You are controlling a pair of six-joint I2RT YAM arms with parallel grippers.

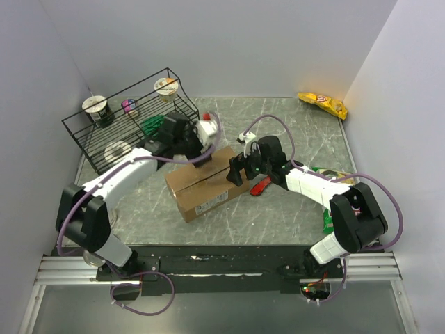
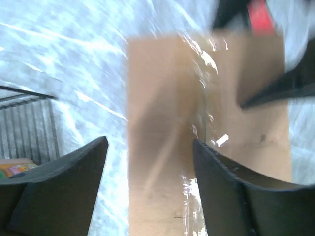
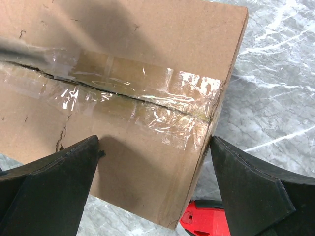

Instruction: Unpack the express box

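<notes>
A taped cardboard box (image 1: 201,191) lies at the middle of the table, with a split running along its tape in the right wrist view (image 3: 162,157). My left gripper (image 1: 198,149) hangs above its upper part, blurred, its fingers apart in the left wrist view over the box top (image 2: 157,132). My right gripper (image 1: 236,170) stands open at the box's right end, its fingers either side of that corner. A red box cutter (image 3: 204,219) lies on the table just beside that end.
A black wire rack (image 1: 125,132) with tubs stands at the back left. A yellow bag (image 1: 321,103) lies at the back right, and green packaging (image 1: 327,219) lies at the right. The front middle of the table is clear.
</notes>
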